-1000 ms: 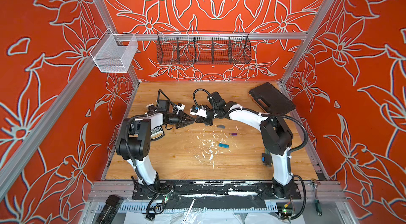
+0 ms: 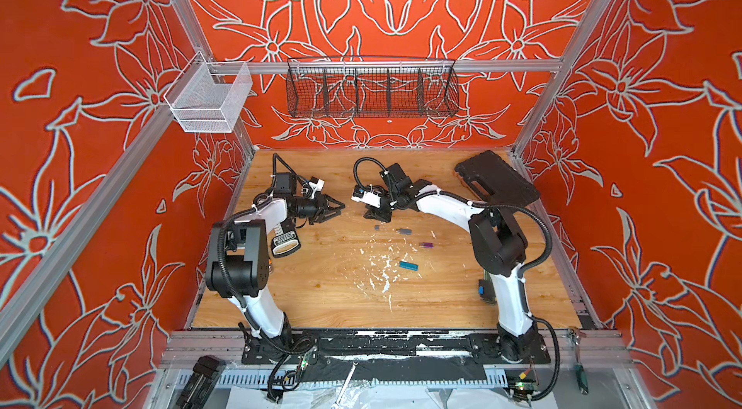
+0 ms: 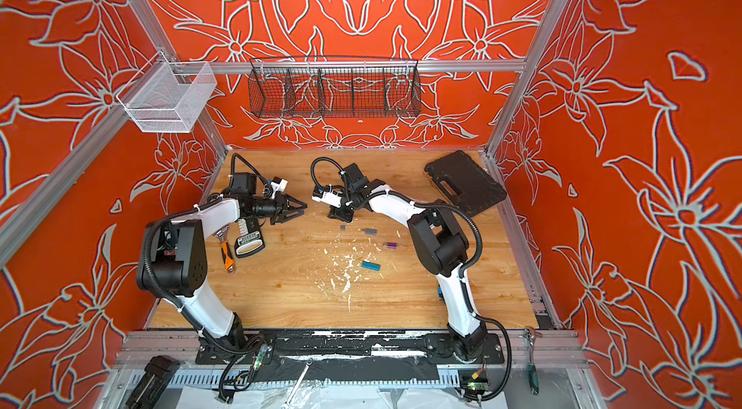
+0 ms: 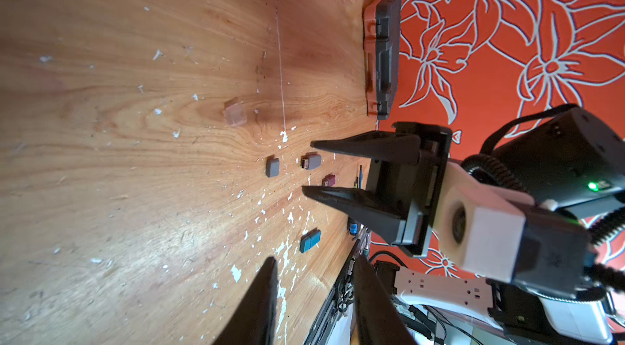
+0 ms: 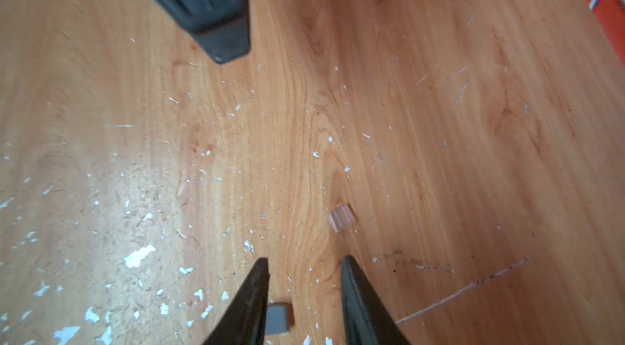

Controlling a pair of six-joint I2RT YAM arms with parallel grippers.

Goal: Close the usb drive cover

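A small grey cap (image 4: pixel 272 167) and a grey USB drive (image 4: pixel 311 161), its metal plug exposed, lie apart on the table. A purple drive (image 3: pixel 391 244) and a teal drive (image 2: pixel 408 265) lie nearer the front and right. My left gripper is open and empty, left of these pieces and above the table. My right gripper faces it from the right, also open with nothing between its fingers, above and behind the grey cap.
A black case (image 2: pixel 494 177) sits at back right. Tools (image 3: pixel 227 254) lie at the left under the left arm. White flakes scatter over the middle front, which is otherwise clear.
My left gripper has drawn away to the left and up from the right one. My right gripper has shifted slightly, opening a gap between the two.
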